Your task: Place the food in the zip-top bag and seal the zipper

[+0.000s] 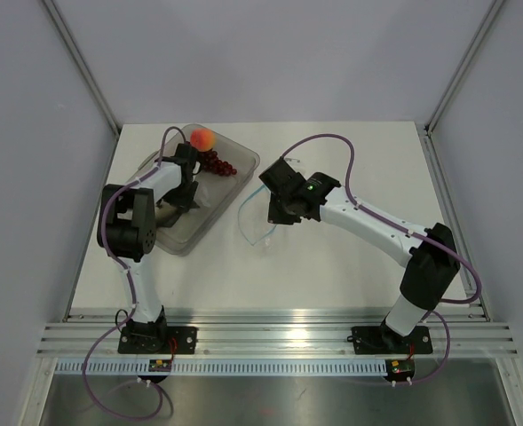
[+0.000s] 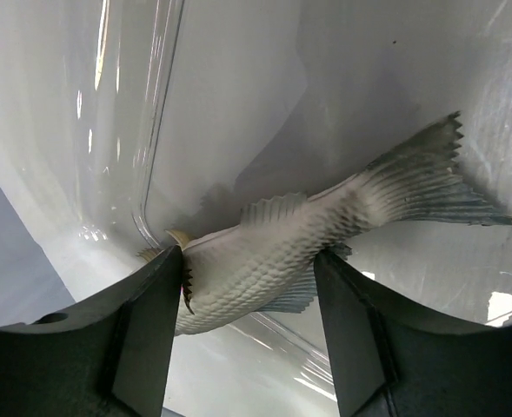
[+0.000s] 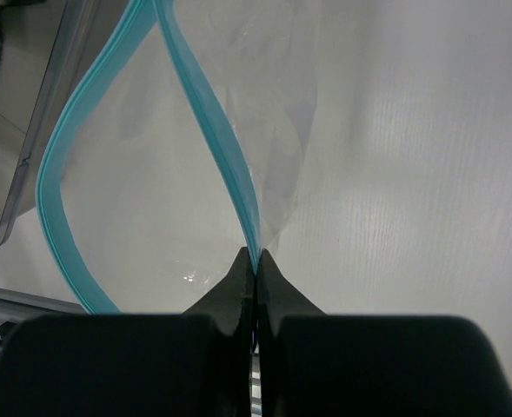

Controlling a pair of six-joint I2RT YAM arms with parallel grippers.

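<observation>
A grey fish (image 2: 264,252) lies in the plastic bin (image 1: 209,217). My left gripper is down over it, fingers apart on either side of its body; whether they grip it is unclear. In the top view the left arm hides much of the fish. My right gripper is shut on the blue zipper edge (image 3: 216,130) of the clear bag (image 1: 257,217), whose mouth forms a loop over the white table.
A peach (image 1: 202,139) and red grapes (image 1: 217,163) are at the back of the bin. The white table (image 1: 368,142) is clear behind the right arm and in front of the bag.
</observation>
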